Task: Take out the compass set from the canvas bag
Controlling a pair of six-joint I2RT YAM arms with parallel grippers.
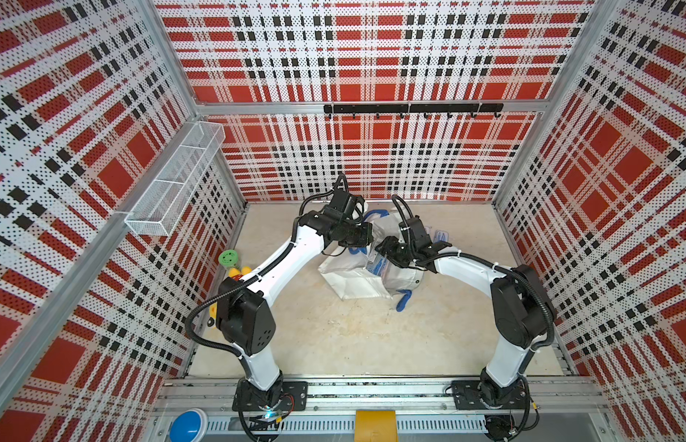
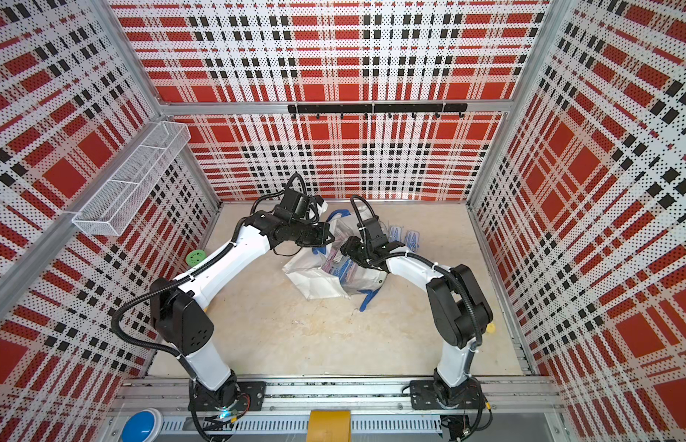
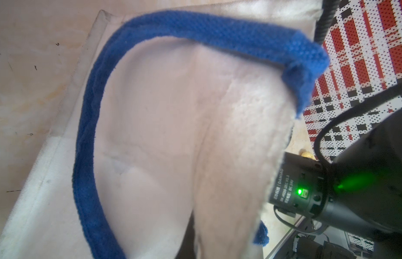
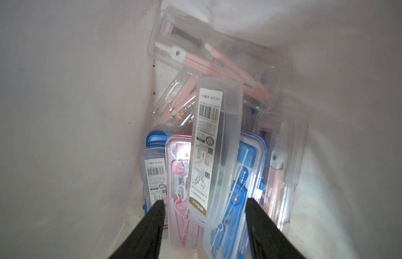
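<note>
The white canvas bag (image 1: 343,280) with blue straps lies open at mid-table. My left gripper (image 1: 359,234) is at its left side; in the left wrist view canvas and a blue strap (image 3: 86,142) fill most of the picture, hiding its fingers, shut. My right gripper is over the bag's opening, fingers apart, around the near end of a clear compass case (image 4: 211,151), not closed on it. Under that case lie several compass sets, with pink (image 4: 179,198) and blue (image 4: 235,202) contents.
Compass sets (image 2: 410,239) lie on the table (image 2: 321,339) right of the bag. Small toys (image 1: 227,258) sit at the left edge, and a wire basket (image 1: 173,176) hangs on the left wall. The front of the table is clear.
</note>
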